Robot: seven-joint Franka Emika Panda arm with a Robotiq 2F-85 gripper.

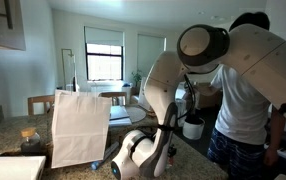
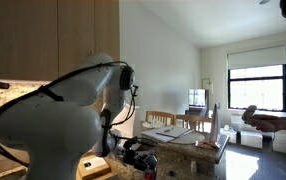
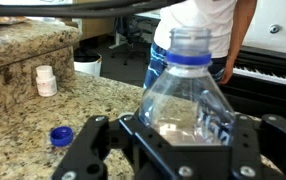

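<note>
A clear plastic bottle [image 3: 188, 88] fills the middle of the wrist view. Its neck carries a blue ring and no cap shows on top. My gripper is shut on this bottle, one dark finger on either side. To the left, a blue cap [image 3: 61, 136] lies on the speckled counter. In the second exterior view the gripper end of the arm is low near the counter, too small to make out its fingers. The arm's own links hide much of it in the first exterior view.
A small white bottle [image 3: 46, 80] stands farther back on the counter [image 3: 11, 120]. In the first exterior view, a white paper bag [image 1: 80, 128] stands left of the arm, beside an amber-coloured jar [image 1: 31, 141]. A person [image 1: 245, 110] stands at the right.
</note>
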